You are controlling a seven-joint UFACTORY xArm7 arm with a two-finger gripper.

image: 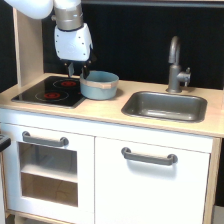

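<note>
A grey-blue pot (101, 90) with a light handle stands on the counter, just right of the black cooktop (50, 92). Above the pot's left rim hangs my gripper (78, 72), pointing down from the white arm (72, 42). Its dark fingers look spread apart, and the right one overlaps the rim in the view. Whether it touches the pot is hard to tell at this size.
On the right a metal sink (165, 106) is set into the wooden counter (125, 92), with a dark tall faucet (176, 68) behind it. A wooden side panel (30, 45) rises left of the arm. White cabinet doors (150, 185) are below.
</note>
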